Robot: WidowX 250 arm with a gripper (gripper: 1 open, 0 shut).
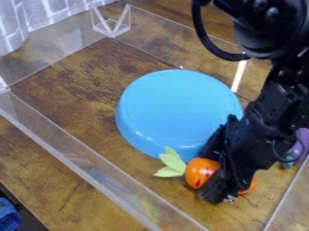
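Note:
An orange toy carrot point(200, 173) with pale green leaves lies at the lower right of the blue upturned bowl point(176, 108), partly hidden by my black gripper point(221, 176), which reaches down over it from the right. The fingers are around or over the carrot; whether they have closed on it is not clear.
A clear plastic wall point(72, 153) runs diagonally along the left and front of the wooden surface point(72, 90). A purple object point(297, 147) is partly visible at the right edge, behind the arm. The upper left of the surface is clear.

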